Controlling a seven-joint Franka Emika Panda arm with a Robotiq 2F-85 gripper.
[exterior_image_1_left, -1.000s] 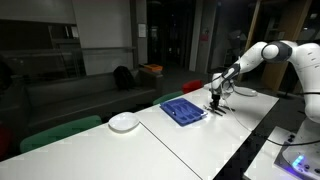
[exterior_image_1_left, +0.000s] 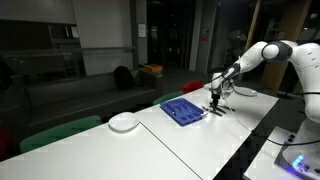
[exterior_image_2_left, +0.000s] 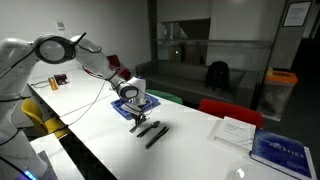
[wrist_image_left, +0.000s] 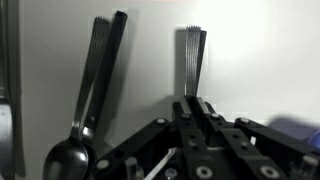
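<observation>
In the wrist view, my gripper is shut on a silver utensil (wrist_image_left: 192, 58), whose ridged handle points away from the fingers. A dark utensil (wrist_image_left: 202, 48) lies close alongside the silver utensil; whether it is also between the fingers I cannot tell. To the left lie a spoon with a ridged silver handle and (wrist_image_left: 97, 52) a black-handled utensil (wrist_image_left: 112, 50). Both exterior views have the gripper (exterior_image_2_left: 137, 123) low at the white table, beside dark utensils (exterior_image_2_left: 157, 137).
A blue tray (exterior_image_1_left: 183, 111) stands close to the gripper on the table. Farther off is a white plate (exterior_image_1_left: 124, 122). Red and green chairs and a dark sofa (exterior_image_1_left: 75, 100) lie beyond the table. Much of the tabletop is bare.
</observation>
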